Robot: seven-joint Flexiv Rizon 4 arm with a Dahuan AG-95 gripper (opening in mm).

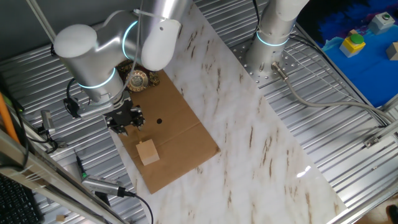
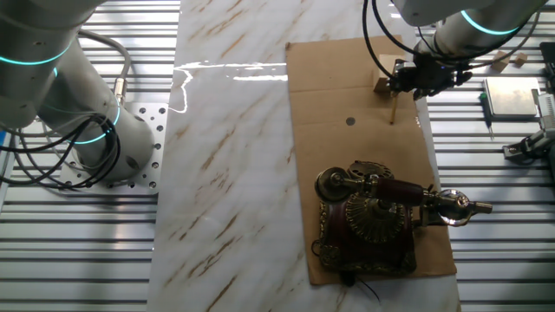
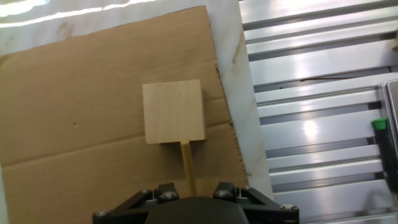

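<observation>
A pale wooden block (image 3: 173, 112) lies on a sheet of brown cardboard (image 3: 74, 106), and a thin wooden stick (image 3: 188, 168) runs from its near side toward my gripper. In the wrist view the two fingers stand well apart, one on each side of the stick, neither touching it in the picture. The stick's near end is hidden behind the gripper body. From exterior view 1 my gripper (image 1: 132, 129) hangs over the cardboard's left edge, just short of the block (image 1: 147, 152). Exterior view 2 shows the stick (image 2: 394, 110) poking out beside my gripper (image 2: 414, 92).
An ornate old telephone (image 2: 375, 221) occupies the other end of the cardboard. Bare marble-patterned tabletop (image 1: 249, 149) lies to one side. Slatted metal (image 3: 311, 106) borders the other side, holding a cabled device (image 1: 102, 185). My own arm's base (image 1: 266, 53) stands across the table.
</observation>
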